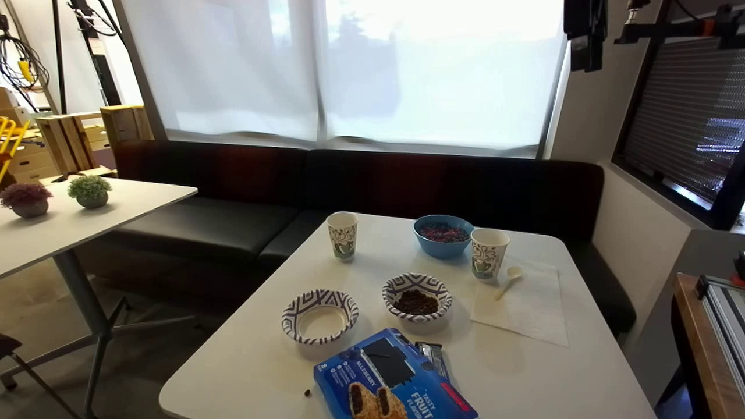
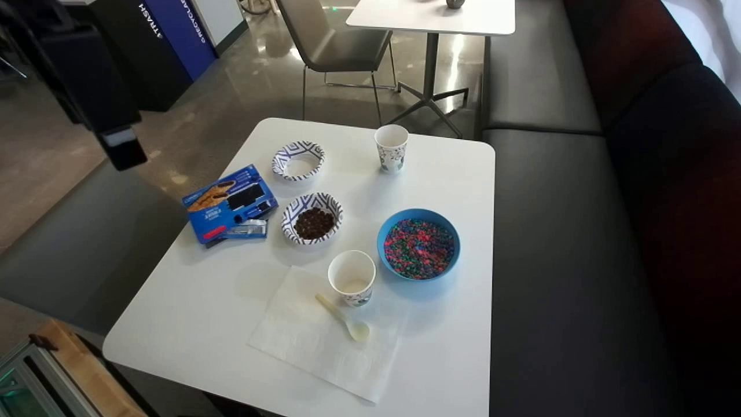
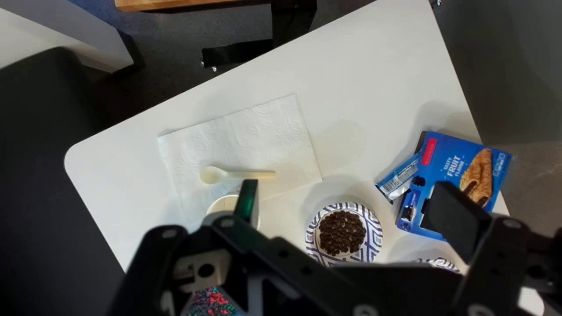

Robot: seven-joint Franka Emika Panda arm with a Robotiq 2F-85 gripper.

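High above the table, my gripper stands open, its two fingers wide apart with nothing between them. In the wrist view, a patterned paper bowl of brown pellets [image 3: 342,233] shows far below that gap. A second patterned bowl [image 2: 300,165] looks empty. The blue bowl [image 2: 420,244] holds many small coloured pieces. One paper cup [image 2: 352,277] is at the napkin's edge, another paper cup [image 2: 392,149] stands at the far side. On the white napkin [image 2: 305,347] rests a pale spoon [image 2: 345,318]. The blue snack box [image 1: 391,377] lies partly over a wrapped bar [image 1: 434,359].
The white table [image 1: 237,363] has free room at its front left corner, where one small dark piece [image 1: 307,393] lies. A dark bench [image 2: 556,278] runs along the window side. Near the table stands a wood-edged frame [image 1: 705,335].
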